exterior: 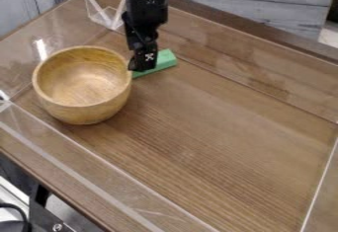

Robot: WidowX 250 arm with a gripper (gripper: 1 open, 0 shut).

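Note:
The black gripper point(142, 56) hangs from the top centre over the upper right rim of a large round wooden bowl point(82, 90). It stands open, with its fingers close to a green block point(160, 62) on the table just right of the bowl. The block is partly hidden behind the fingers; whether they touch it I cannot tell.
The wooden table point(224, 147) is clear to the right and in front. A pale grey wooden wall point(264, 9) runs along the back, and dark cables lie at the lower left edge.

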